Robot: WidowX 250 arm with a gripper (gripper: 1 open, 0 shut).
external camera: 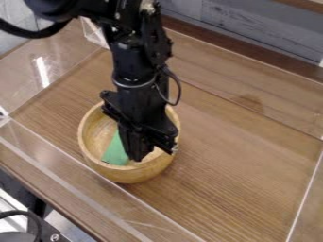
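Note:
My black gripper (pixel 142 139) points down into a round, light wooden bowl (pixel 157 166) left of the middle of the table. Its fingertips are low inside the bowl, at the right side of a green object (pixel 115 150) that lies there. The gripper's body hides part of the bowl and of the green object, and I cannot see clearly whether anything is between the fingers.
The wooden table (pixel 244 161) is clear to the right and behind the bowl. A grey wall (pixel 240 33) runs along the back. Cables and a pale frame lie beyond the table's left front edge.

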